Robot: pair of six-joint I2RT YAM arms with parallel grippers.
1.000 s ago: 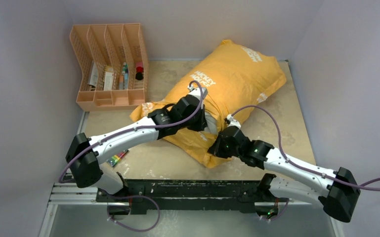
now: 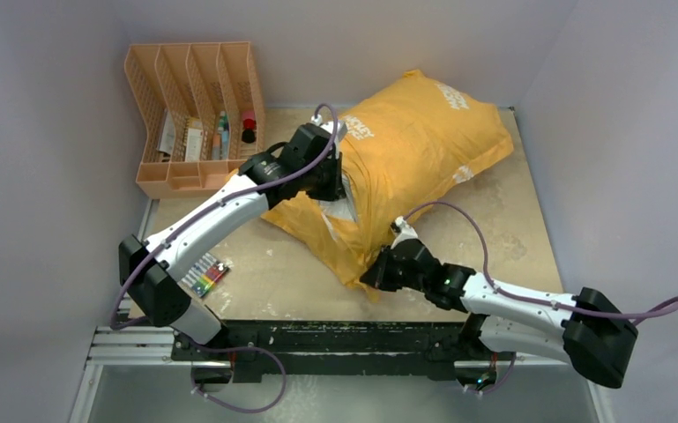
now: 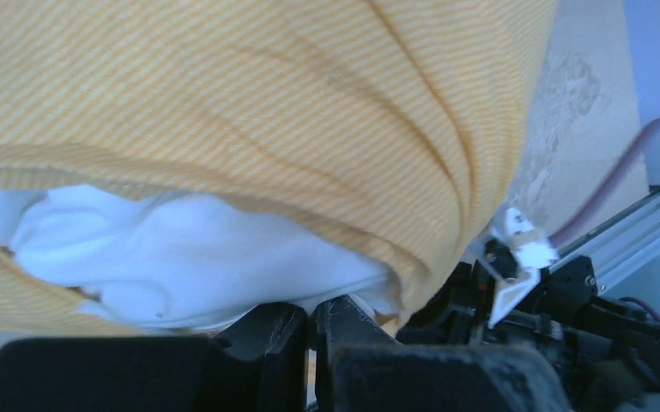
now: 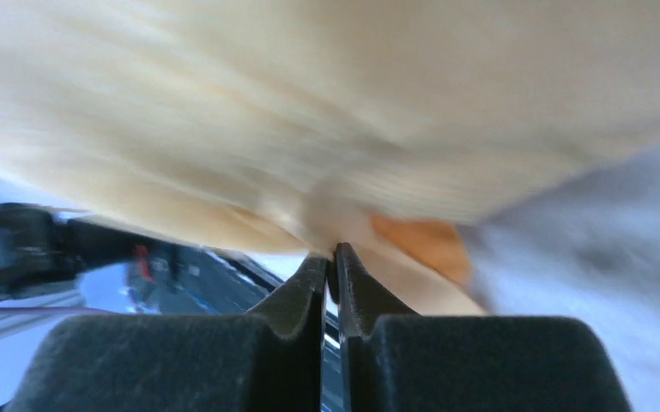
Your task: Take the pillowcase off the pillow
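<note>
The orange pillowcase (image 2: 423, 150) covers a large pillow lying diagonally on the table, its near part bunched and creased. White inner pillow fabric (image 3: 197, 249) shows in the case's opening. My left gripper (image 2: 339, 194) is at that opening, shut, with its fingertips on the white fabric; whether cloth is pinched is unclear. My right gripper (image 2: 368, 277) is low at the near corner of the case, shut at the orange cloth (image 4: 412, 103); the right wrist view is blurred.
A peach organizer (image 2: 194, 172) with pens and small items stands at back left. A pack of coloured markers (image 2: 207, 273) lies at left. Walls bound the sides and back; bare table (image 2: 502, 247) shows at right.
My left gripper has moved up and left, and more white fabric shows below it in the top view. The case's near-left part has shifted, and my right gripper sits slightly further left.
</note>
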